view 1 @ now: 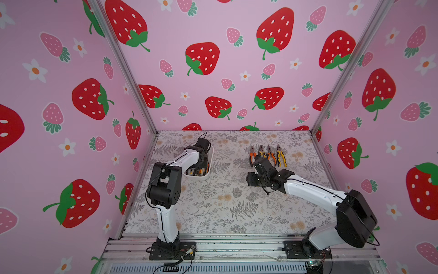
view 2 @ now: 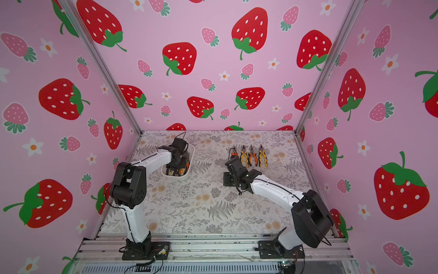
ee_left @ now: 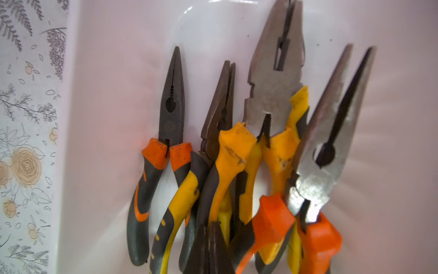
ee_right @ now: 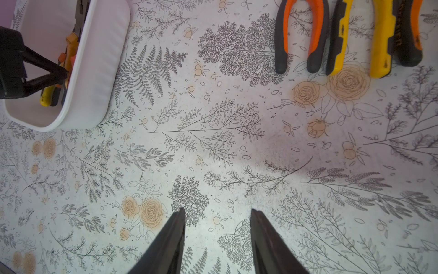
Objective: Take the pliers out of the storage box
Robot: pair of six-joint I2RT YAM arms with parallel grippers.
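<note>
Several pliers lie jumbled in the white storage box (ee_right: pixel 86 91). In the left wrist view, small orange-and-black pliers (ee_left: pixel 171 123) lie at the left. Yellow-and-black pliers (ee_left: pixel 182 196) overlap them. Large flat-nosed pliers (ee_left: pixel 273 91) with yellow-orange grips are in the middle, and orange-gripped pliers (ee_left: pixel 319 173) lie at the right. Among the handles, my left gripper is shut, its fingertips together with no handle between them. The yellow-orange handle passes just above the tips. My right gripper stands open and empty over the bare table.
Several pliers (view 1: pixel 268 155) lie in a row on the table at the back right, beyond my right arm. The box walls surround my left gripper closely. Patterned tabletop (ee_right: pixel 205 150) between the box and the row is clear.
</note>
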